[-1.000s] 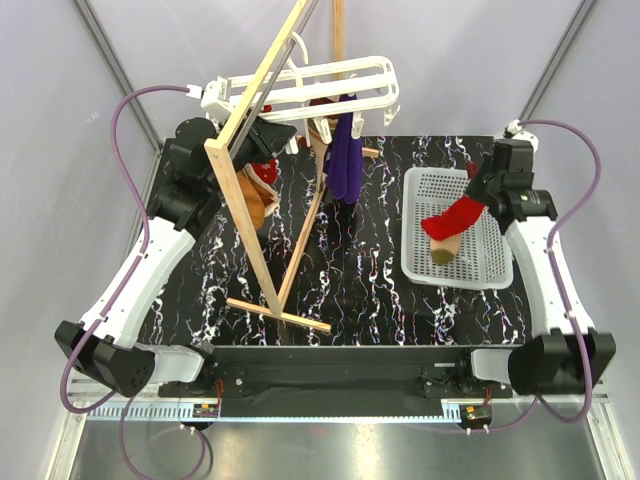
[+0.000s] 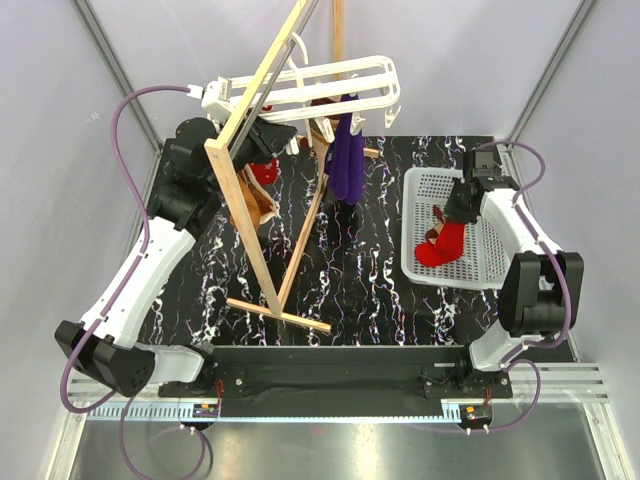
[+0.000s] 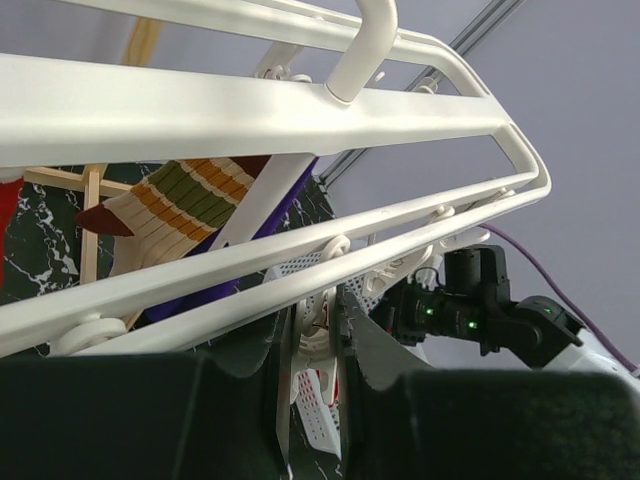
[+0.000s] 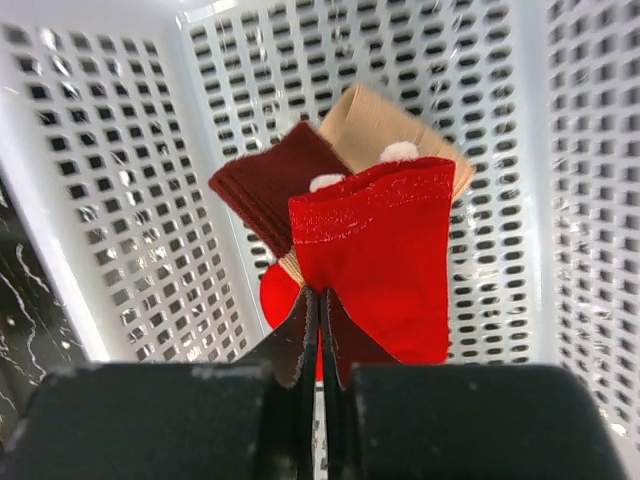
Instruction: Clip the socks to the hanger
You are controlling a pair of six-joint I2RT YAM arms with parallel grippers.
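Note:
My left gripper is at the white hanger (image 3: 420, 120), its fingers around a white clip under the front bar; whether they are closed on it is unclear. A purple sock (image 2: 346, 160) and a striped sock (image 3: 180, 205) hang below the hanger. My right gripper is shut over the basket (image 2: 408, 230), its tips at a red sock (image 4: 380, 260); I cannot tell if any fabric is between them. Brown (image 4: 270, 180) and tan (image 4: 370, 125) socks lie under the red one.
The wooden stand (image 2: 250, 230) holding the hanger fills the middle-left. Black marbled table (image 2: 360, 290) shows bare between stand and basket.
The right arm has pulled in and lowered into the basket, and the red sock has shifted. The left arm stays at the hanger; the hanging socks sway slightly.

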